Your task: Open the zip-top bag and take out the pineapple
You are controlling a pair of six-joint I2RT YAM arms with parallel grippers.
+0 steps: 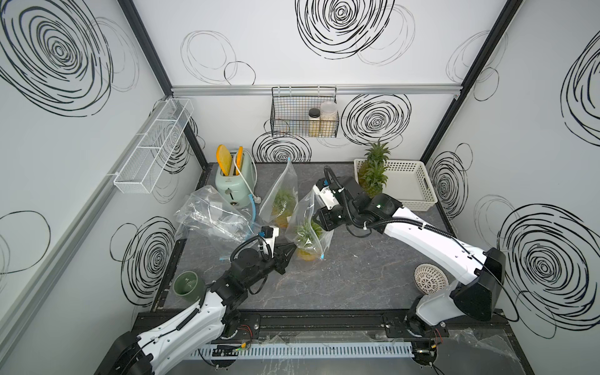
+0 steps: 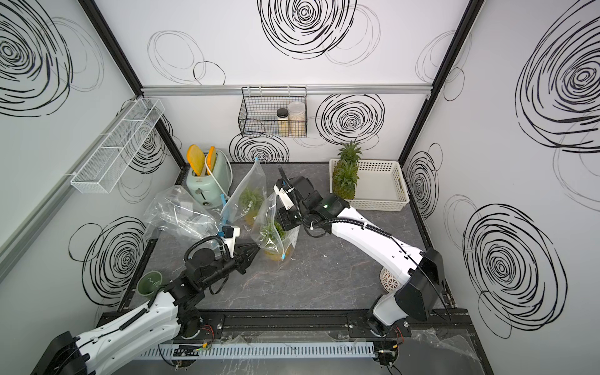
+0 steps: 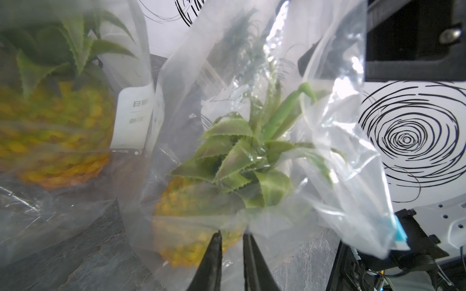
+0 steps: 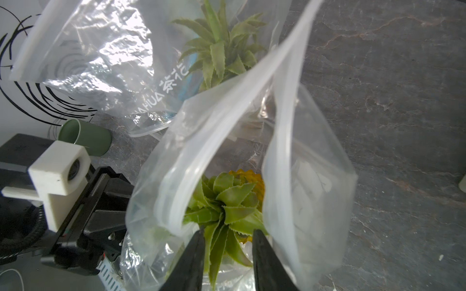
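A clear zip-top bag stands on the counter, its mouth parted in the right wrist view. Inside it is a pineapple, its green crown (image 4: pixel 225 203) facing up and the yellow body (image 3: pixel 182 218) below, blurred through the film. My right gripper is at the bag's mouth over the crown, fingers apart with leaves showing between them; whether they are gripped cannot be told. My left gripper is at the bag's near left side, its fingers slightly apart, with bag film behind them and nothing clearly pinched.
Left of this bag stands another bagged pineapple (image 1: pixel 282 203), and an empty-looking clear bag (image 1: pixel 215 215) lies farther left. A toaster (image 1: pixel 237 184), a white basket (image 1: pixel 409 184) with pineapples and a green cup (image 1: pixel 188 285) surround the area. Front-right counter holds a small round cream basket.
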